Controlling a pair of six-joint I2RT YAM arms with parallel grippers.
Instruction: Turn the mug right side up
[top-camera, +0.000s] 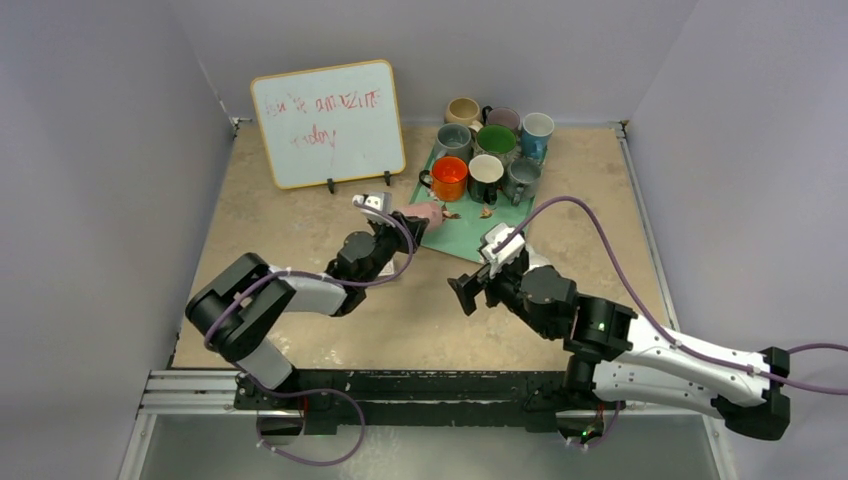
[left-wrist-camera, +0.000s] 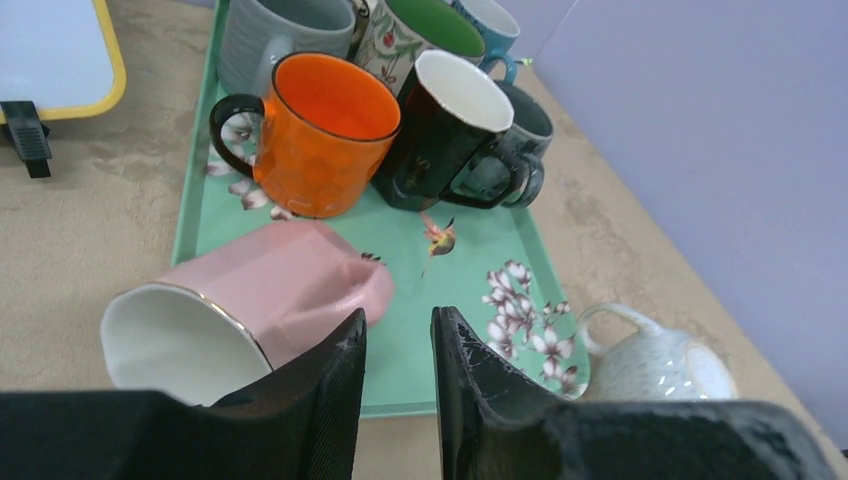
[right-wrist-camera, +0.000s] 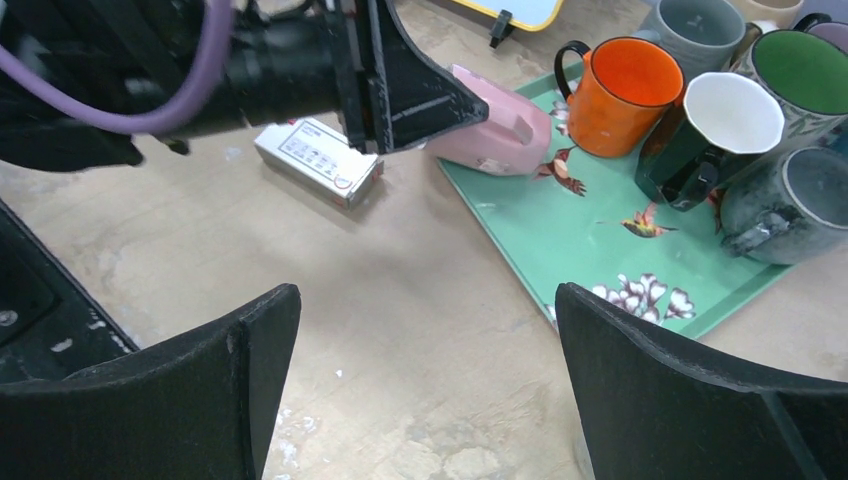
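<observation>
The pink mug (left-wrist-camera: 265, 275) lies on its side at the left end of the green tray (left-wrist-camera: 405, 365). Its white mouth faces the lower left in the left wrist view, and its handle side is turned towards the right. My left gripper is open with a narrow gap between the fingertips, nothing in it. The left finger overlaps the mug's near side in that view; whether it touches I cannot tell. In the right wrist view the left gripper partly covers the mug. My right gripper stands wide open and empty, in front of the tray.
Behind the pink mug stand an orange mug (left-wrist-camera: 325, 135), a black mug (left-wrist-camera: 440, 135) and several others. A speckled white mug (left-wrist-camera: 655, 365) lies right of the tray. A white box (right-wrist-camera: 318, 158) sits below the left arm. The tray's front middle is bare.
</observation>
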